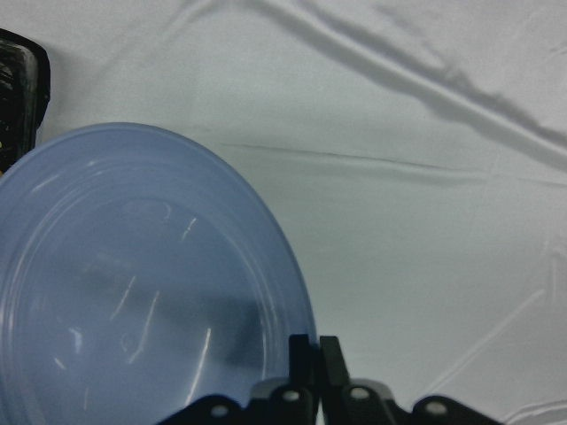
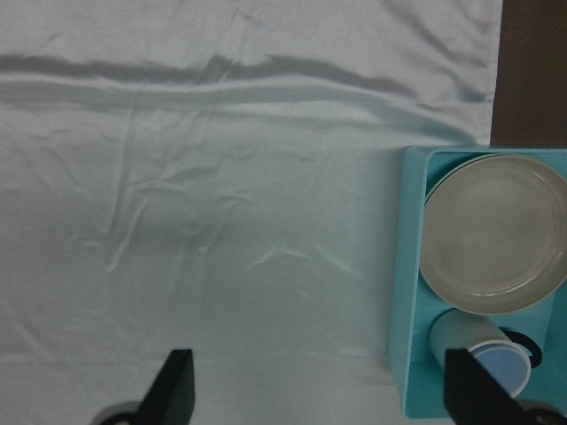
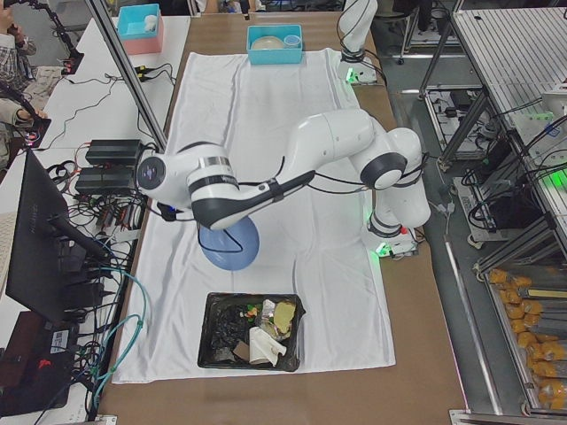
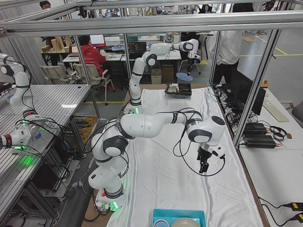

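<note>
A blue plate (image 3: pixel 229 248) (image 1: pixel 133 257) (image 4: pixel 183 76) is held up above the white cloth by my left gripper, whose fingers are closed on its rim. A black bin (image 3: pixel 221 310) (image 1: pixel 18 97) with mixed waste sits beyond it. My right gripper (image 4: pixel 204 163) is over the cloth beside a teal box (image 2: pixel 403 283) (image 3: pixel 275 56); its fingertips are wide apart with nothing between them. The box holds a beige plate (image 2: pixel 492 235) and a mug (image 2: pixel 469 341).
The middle of the cloth (image 4: pixel 165 161) is clear. Cables, a monitor (image 3: pixel 35 239) and black units line one side; metal frame posts stand along the edges.
</note>
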